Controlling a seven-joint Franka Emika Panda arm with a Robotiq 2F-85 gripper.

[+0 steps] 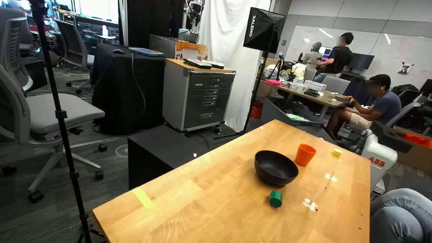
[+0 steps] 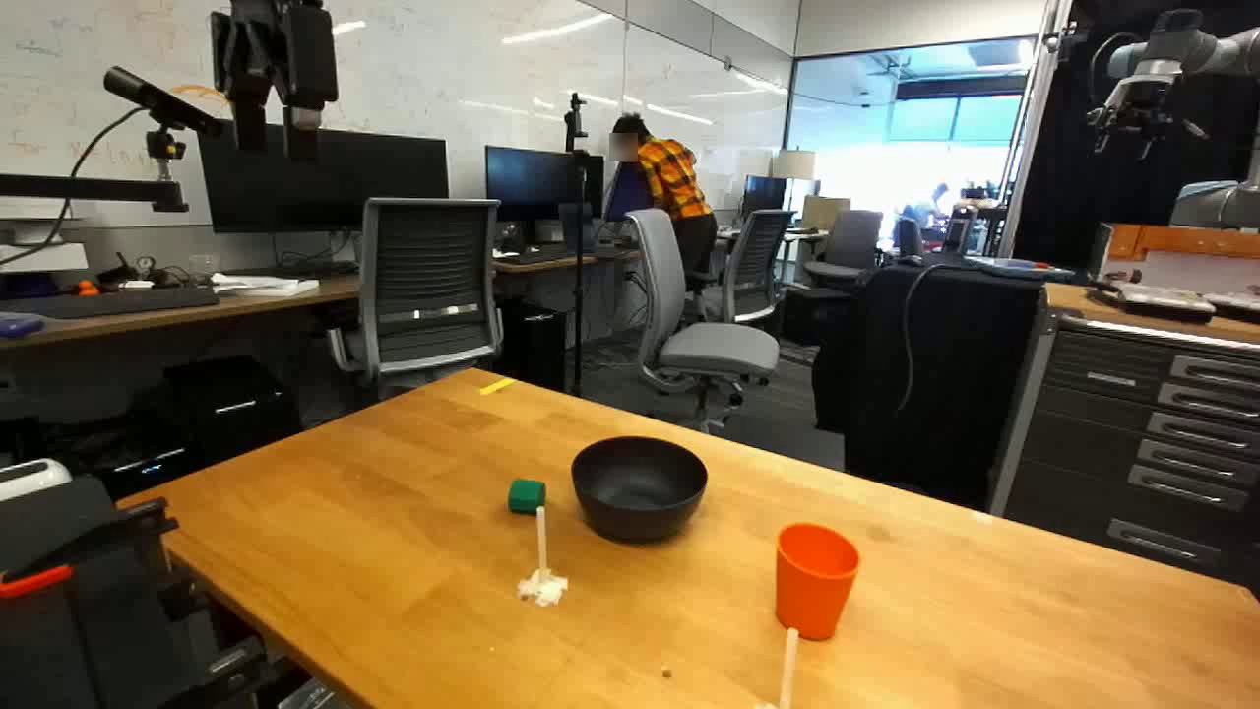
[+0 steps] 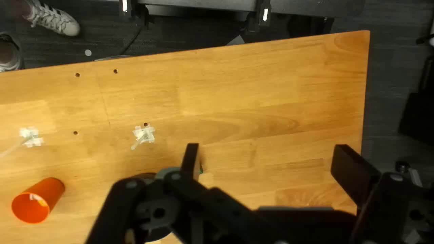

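My gripper is open above the table, its two fingers wide apart with bare wood below them. In exterior view 2 it hangs high at the upper left, well clear of the tabletop. A black bowl rests on the table; in the wrist view my gripper covers most of it. Close beside the bowl lies a small green block, of which only a sliver shows in the wrist view. An orange cup stands upright on the bowl's other side. Past the cup, exterior view 1 has a small yellow block.
Two thin pale sticks are taped upright to the table, one stick near the green block, another stick near the cup. Yellow tape marks one end. Much of the wooden table is bare. A person's knees are beside it.
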